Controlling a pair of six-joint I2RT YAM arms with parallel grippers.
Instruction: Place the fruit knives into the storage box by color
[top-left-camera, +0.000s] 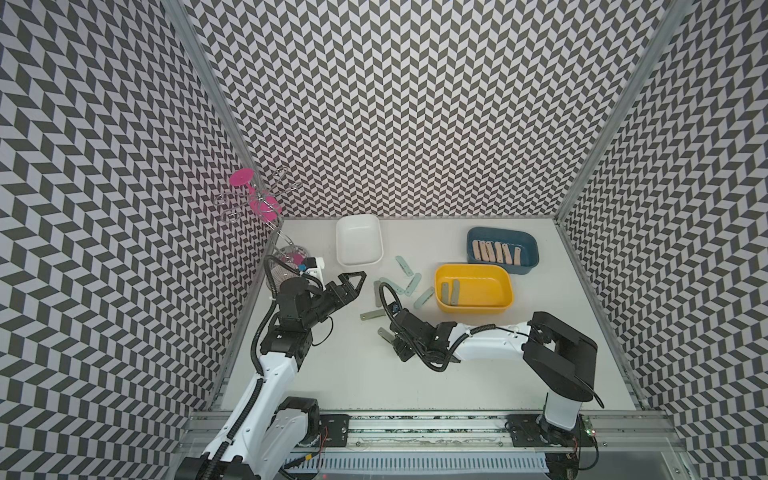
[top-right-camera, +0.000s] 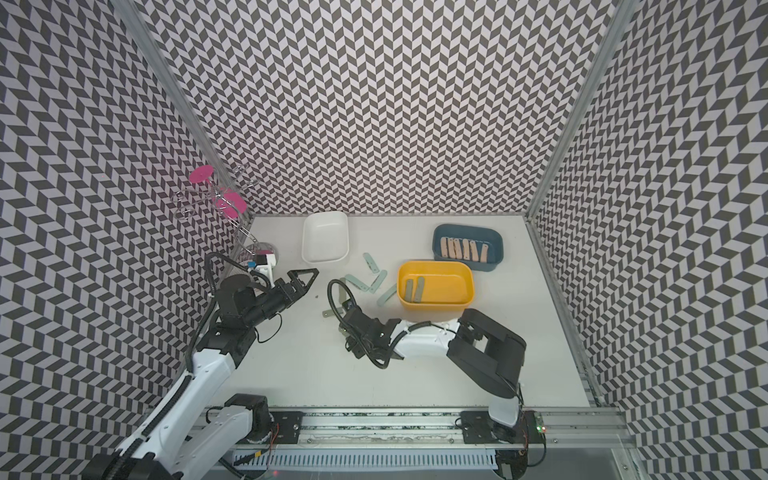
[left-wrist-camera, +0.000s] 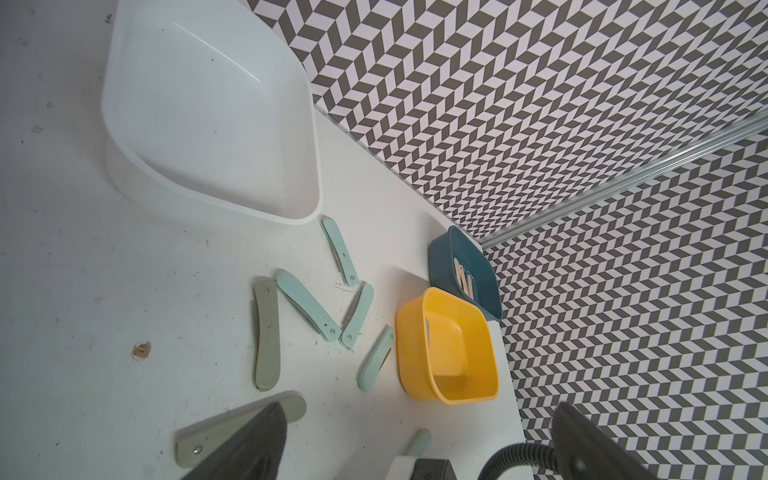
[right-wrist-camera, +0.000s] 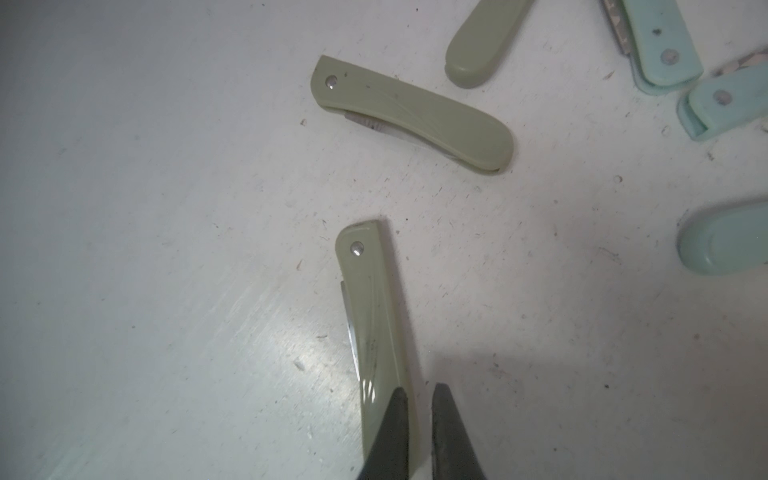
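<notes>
In the right wrist view an olive green folding knife (right-wrist-camera: 374, 328) lies lengthwise on the table, its lower end partly hidden behind one of my fingers (right-wrist-camera: 392, 436). My right gripper is shut, its tips nearly together, and the knife is outside them. A second olive knife (right-wrist-camera: 416, 116) and part of a third (right-wrist-camera: 486, 40) lie farther up. Several mint green knives (left-wrist-camera: 308, 304) are scattered near the yellow box (left-wrist-camera: 416, 352). Over the table's left side, my left gripper (top-left-camera: 356, 281) stands open and empty, fingers spread wide.
Two knives (top-left-camera: 455, 292) rest inside the yellow box. Behind it a dark blue box (top-left-camera: 528, 260) holds several pinkish knives. The white box (top-left-camera: 360, 260) at the back left is empty. A metal rack with pink discs (top-left-camera: 241, 177) stands far left. Bare table (top-left-camera: 352, 376) lies in front.
</notes>
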